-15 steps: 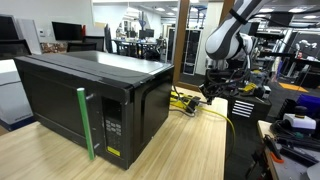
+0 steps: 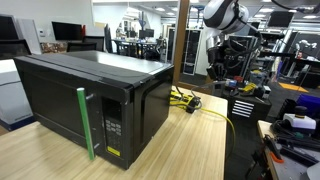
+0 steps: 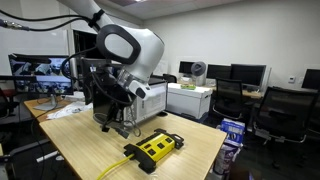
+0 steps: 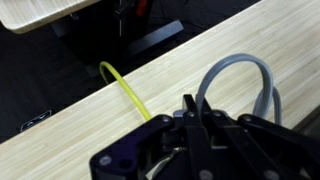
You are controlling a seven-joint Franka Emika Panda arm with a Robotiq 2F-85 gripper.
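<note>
A grey cable point(image 4: 232, 62) arches up from my gripper in the wrist view and bends back down on the right. The fingers are shut on it near the fingertips. In exterior view 1, the gripper point(image 2: 235, 68) hangs above the far right end of the wooden table. Exterior view 2 has the gripper point(image 3: 125, 124) over the table, with the black and yellow power strip point(image 3: 155, 150) at its right. The cable's lower end is hidden behind the gripper in the wrist view.
A large black microwave point(image 2: 70, 90) with a green handle point(image 2: 85, 122) takes up the table's left half. A yellow cord point(image 4: 122, 88) trails over the table edge. The table's front right part point(image 2: 185, 150) is bare.
The arm has risen in exterior view 1, away from the table top. Microwave and yellow cord look unmoved.
</note>
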